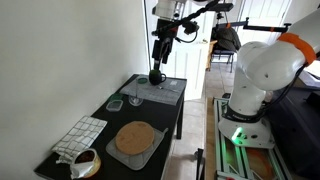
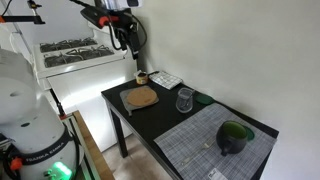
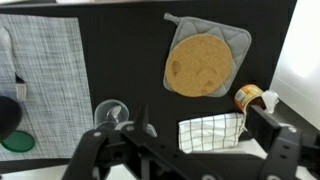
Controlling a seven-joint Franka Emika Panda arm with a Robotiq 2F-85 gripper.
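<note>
My gripper [image 1: 159,60] hangs high above the black table, open with nothing between its fingers; in exterior view 2 it is at the upper left, well clear of the table. A dark mug [image 1: 156,77] stands on the grey placemat [image 2: 190,150], toward the far end in exterior view 1. The round cork mat [image 3: 198,65] lies on a grey pot holder [image 3: 236,42]. A clear glass [image 2: 184,99] stands near a green round item [image 2: 205,99]. Only part of the mug [image 3: 9,115] shows at the wrist view's left edge.
A checked cloth [image 3: 210,132] lies beside an orange-and-white jar [image 3: 246,95]. A fork [image 3: 10,55] rests on the placemat. Along the back runs a white wall [image 2: 240,50]; a white stove [image 2: 75,55] stands beyond the table. Bare black surface separates the placemat from the cork mat.
</note>
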